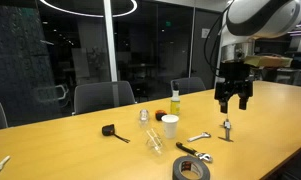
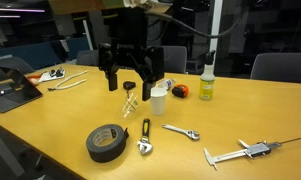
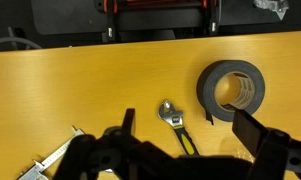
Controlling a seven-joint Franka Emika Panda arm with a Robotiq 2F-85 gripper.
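Note:
My gripper is open with nothing between its fingers, raised above the table. In the second exterior view the gripper (image 2: 129, 91) appears in front of the cup and glassware; in the first exterior view the gripper (image 1: 233, 104) is at the right, over the caliper area. A black tape roll (image 3: 205, 90) lies flat on the table. Beside it rests an adjustable wrench (image 3: 183, 130) with a black and yellow handle, partly between my fingers as seen from the wrist. A second wrench (image 2: 181, 131) and a silver caliper (image 2: 240, 153) lie farther right.
A white cup (image 1: 170, 127), a clear glass (image 1: 155, 143), a spray bottle (image 2: 207, 82) and an orange item (image 2: 179, 91) stand behind the tools. A dark object (image 1: 109, 130) lies at the left. Pliers (image 2: 67, 84) lie farther off. Much of the table's left side is bare.

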